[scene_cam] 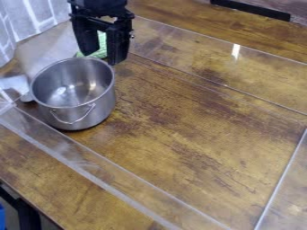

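Observation:
My dark gripper (pixel 100 49) hangs at the top left, just above and behind the rim of a steel pot (pixel 74 101) with a wire handle on its front. Its fingers are dark and blurred against each other, so I cannot tell whether they are open or shut or hold anything. A green object (pixel 93 52) lies behind the pot, partly hidden by the gripper.
A white item (pixel 16 88) lies left of the pot, by a light cloth or sheet (pixel 30 22) at the back left. The wooden table (pixel 198 126) is clear to the right, crossed by transparent strips near its edges.

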